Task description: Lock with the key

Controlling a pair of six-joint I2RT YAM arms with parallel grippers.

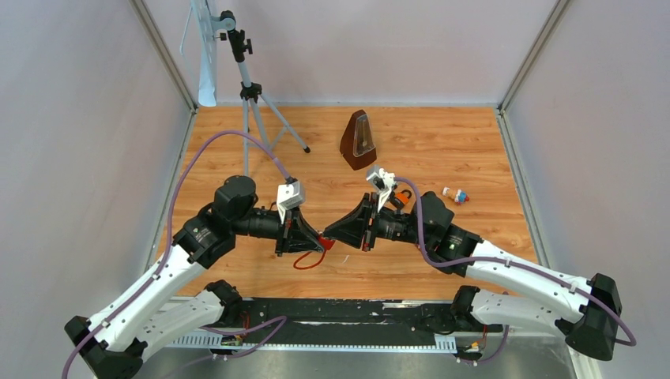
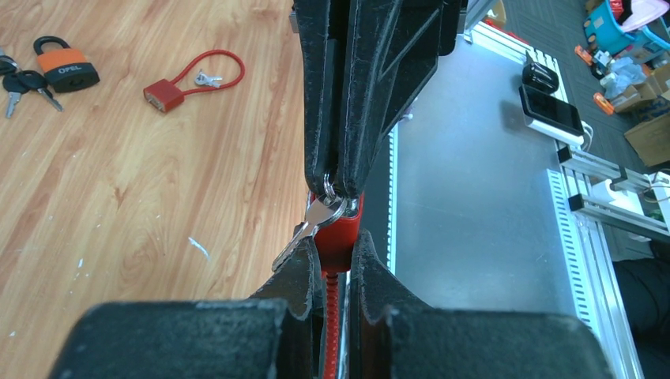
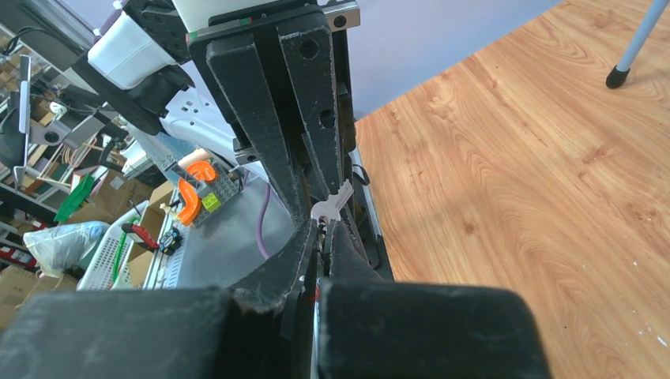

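Observation:
A red padlock [image 2: 338, 237] with a red cable loop [image 1: 304, 263] is held upright in my left gripper, which is shut on it. Silver keys [image 2: 320, 215] [image 3: 330, 207] sit at the lock's top. My right gripper [image 1: 330, 231] is shut with its fingertips at the keys, directly over the lock; whether it pinches the key cannot be told clearly, as the tips meet right there.
An orange padlock [image 2: 67, 67], loose keys [image 2: 28, 85] and another red cable lock [image 2: 164, 93] lie on the wooden table. A metronome [image 1: 358, 140], a tripod [image 1: 251, 103] and a small toy [image 1: 456, 195] stand farther back.

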